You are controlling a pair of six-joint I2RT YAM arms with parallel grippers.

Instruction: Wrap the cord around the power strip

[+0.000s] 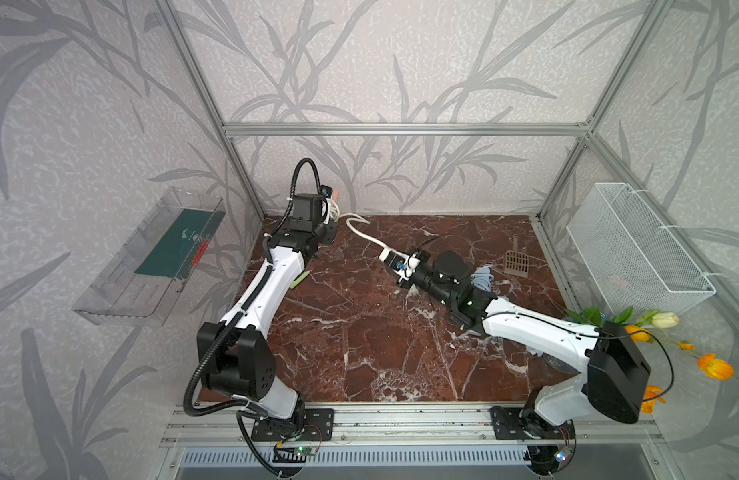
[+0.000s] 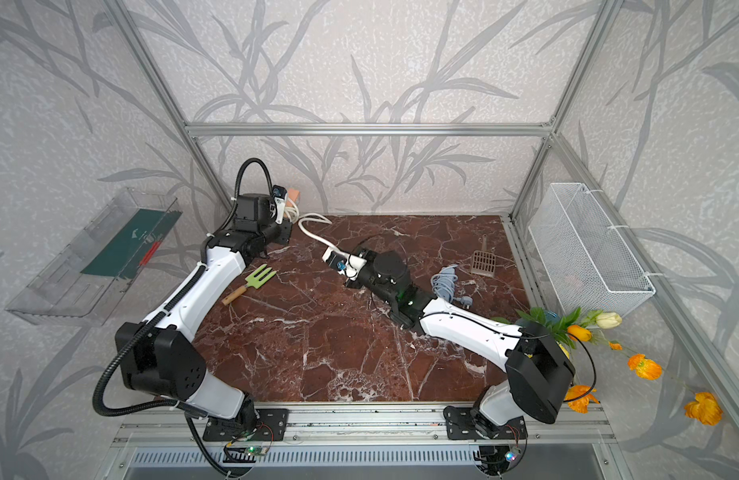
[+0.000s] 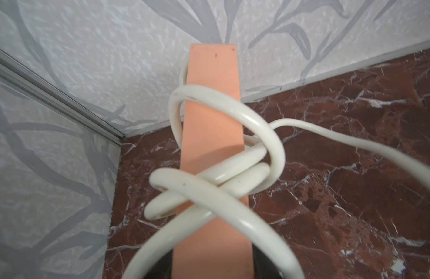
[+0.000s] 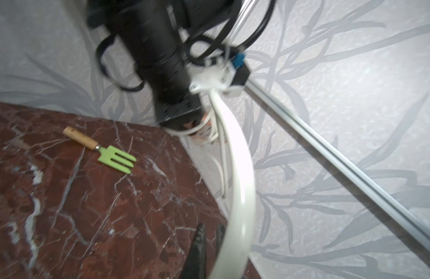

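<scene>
The salmon power strip (image 3: pixel 212 123) stands raised at the back left, several loops of white cord (image 3: pixel 233 111) crossing around it. My left gripper (image 1: pixel 328 217) is shut on the strip's lower part, its fingers mostly hidden in the left wrist view. The cord runs from the strip across the gap in a loose line to my right gripper (image 1: pixel 393 264), lower near the middle of the table. In the right wrist view the dark fingertips (image 4: pixel 199 230) look shut, with the cord (image 4: pixel 245 195) passing beside them; whether any is pinched between them is hard to tell.
A green hand fork (image 2: pixel 260 277) lies on the left of the marble table (image 1: pixel 353 336). A slotted spatula (image 2: pixel 483 263) and a blue coiled item (image 2: pixel 444 282) lie at the right, flowers at the front right. A wire basket hangs on the right side wall, a clear plastic tray on the left. The front middle is clear.
</scene>
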